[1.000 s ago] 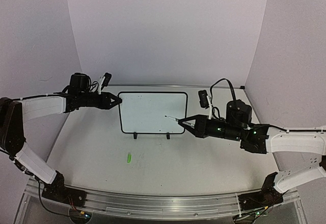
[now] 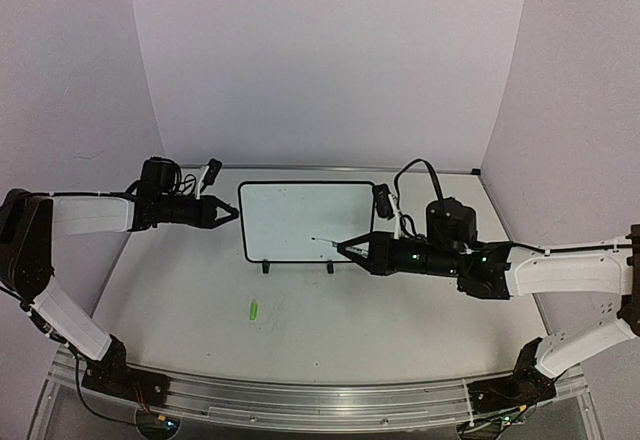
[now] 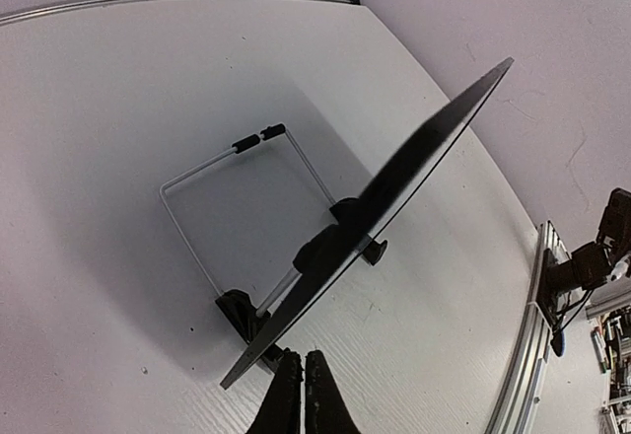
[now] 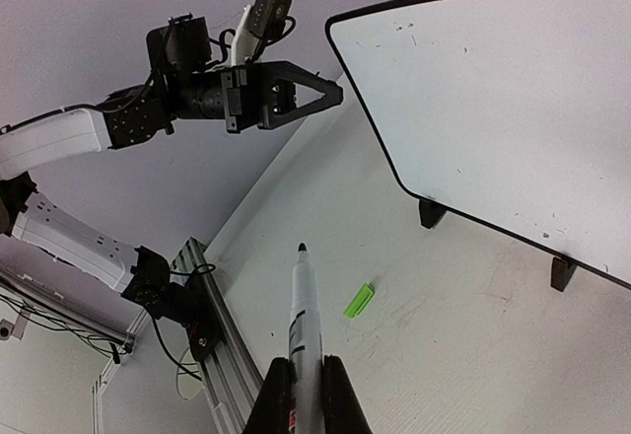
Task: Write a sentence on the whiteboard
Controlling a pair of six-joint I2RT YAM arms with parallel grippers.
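The whiteboard (image 2: 305, 220) stands upright on small black feet, blank but for small specks; from the left wrist view it is seen edge-on (image 3: 394, 187). My left gripper is shut with nothing between its fingers, just outside the board's left edge. My right gripper is shut on a white marker (image 4: 305, 306), whose dark tip points toward the board's side of the table, in front of the board. A green cap (image 4: 359, 300) lies on the table in front of the board.
The white table (image 2: 420, 330) is mostly clear around the board. A wire stand frame (image 3: 197, 247) shows behind the board. Side and back walls enclose the table, with metal rails (image 2: 300, 396) along the front edge.
My left gripper has moved slightly down, off the board's edge. My right gripper, with the marker, has shifted a little leftward in the top view.
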